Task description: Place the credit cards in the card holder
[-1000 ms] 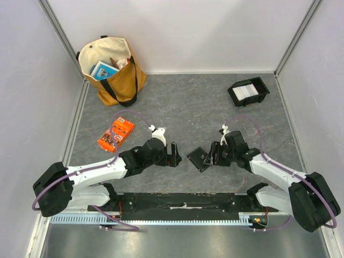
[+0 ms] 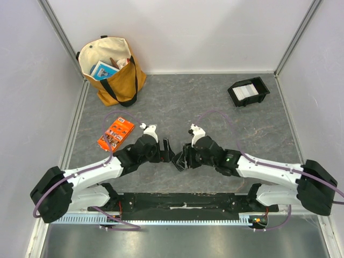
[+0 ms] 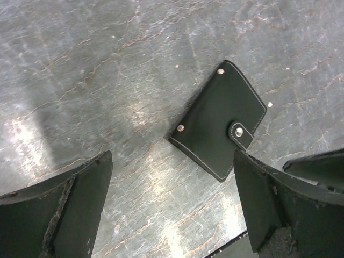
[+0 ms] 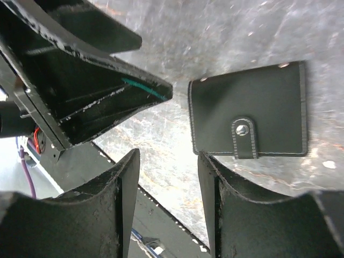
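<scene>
A small black leather card holder (image 2: 179,161) with a snap tab lies on the grey table, between my two grippers. My left gripper is open just above and beside it, nothing between its fingers. My right gripper hangs over the holder's lower edge, its fingertips part-way apart, with the snap tab just beyond them. In the right wrist view the other gripper's black finger reaches in from the upper left, close to the holder.
An orange packet (image 2: 116,134) lies at left. A yellow tote bag (image 2: 126,80) stands at the back left. A black tray with white contents (image 2: 248,92) is at the back right. The middle back of the table is clear.
My right gripper has moved left, and the card holder has shifted left along with it. My left gripper has drawn slightly left.
</scene>
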